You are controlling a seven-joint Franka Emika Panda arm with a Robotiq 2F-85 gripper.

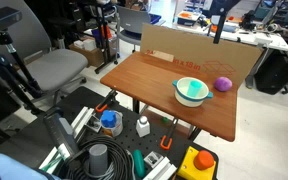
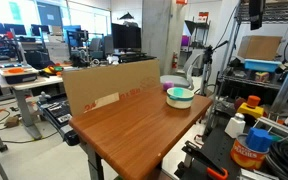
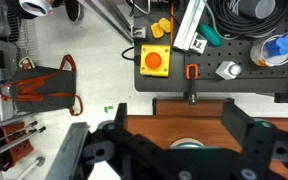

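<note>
A white bowl (image 1: pixel 192 92) with turquoise inside and turquoise handles sits on the brown wooden table (image 1: pixel 149 75). Behind it, toward the table's far right, is a round purple object (image 1: pixel 223 84). In exterior view 2 the bowl (image 2: pixel 180 97) stands near the table's far end. My gripper is open and empty, its dark fingers spread on both sides of the lower wrist view. Between them lies bare table, with part of the white bowl's rim (image 3: pixel 187 142) at the bottom edge. The gripper hangs high above the table, well clear of the bowl.
A brown cardboard panel (image 2: pixel 114 87) stands along the table's back edge. Beside the table, a dark bench (image 3: pixel 269 85) carries a yellow box with a red button (image 3: pixel 154 61), a blue-topped container (image 3: pixel 281 46), a small white bottle (image 3: pixel 228 70) and coiled cable. Much of the tabletop is clear.
</note>
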